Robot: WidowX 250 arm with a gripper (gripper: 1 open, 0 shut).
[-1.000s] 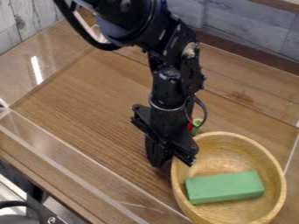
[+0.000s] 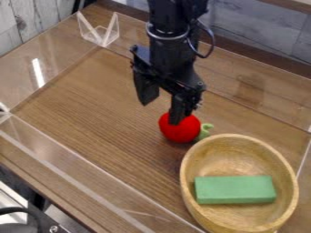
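Observation:
My black gripper (image 2: 165,96) hangs over the wooden table at the centre, its fingers pointing down and apart, open. Just below it, partly behind the right finger, a round red object with a small green top (image 2: 179,129) rests on the table, left of the bowl. At the lower right a yellow bowl (image 2: 201,217) holds a green rectangular block (image 2: 235,189).
The left and centre of the table (image 2: 79,127) are mostly clear. A wall borders the table at the back right. A small clear object lies at the left edge, and a dark cable at the lower left.
My gripper has moved up and back, away from the bowl's near side, uncovering the red object that was mostly hidden behind it.

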